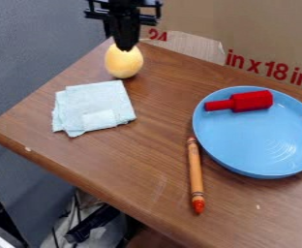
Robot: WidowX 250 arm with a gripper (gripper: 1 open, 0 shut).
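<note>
The black gripper (123,35) is at the top of the view, just above a pale yellow round object (124,62) at the back left of the wooden table; its fingers are dark and I cannot tell whether they are open or shut. A folded light blue cloth (92,107) lies left of centre. An orange crayon (196,174) lies along the middle right. A red cylindrical object with a thin end (244,101) rests on the upper part of a blue plate (255,143) at the right.
A cardboard box (257,39) stands behind the table. The table's left edge drops to the floor, with cables and hardware below. The table's centre and front are mostly clear.
</note>
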